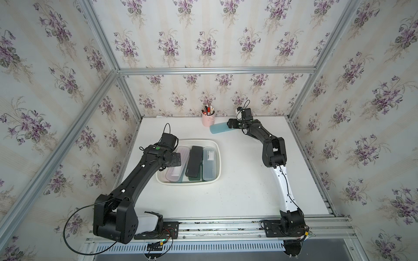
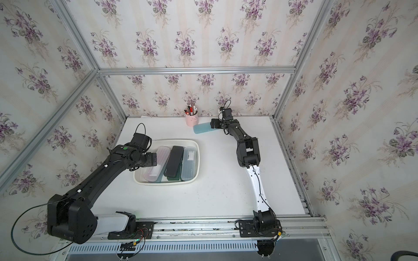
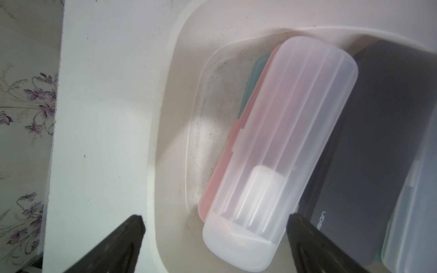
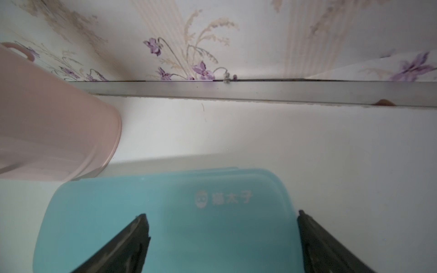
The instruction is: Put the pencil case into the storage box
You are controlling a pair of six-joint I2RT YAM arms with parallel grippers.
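The blue pencil case (image 4: 182, 204) lies flat at the back of the table, close to the pen cup. Around its right part stands my right gripper, open, with one finger over the case's top and the other at its right edge. In the top left view the same blue case (image 1: 221, 127) is partly covered by that gripper. The white storage box (image 1: 219, 171) stands left of the middle and holds several pencil cases. Above its left side hangs my left gripper, open and empty, over a translucent pink case (image 3: 282, 150) in the box.
A pink cup (image 1: 208, 119) with pens stands at the left end of the blue case, near the back wall. Inside the box are also a dark grey case (image 1: 194, 161) and a clear bluish case (image 1: 209, 163). The table's front right is clear.
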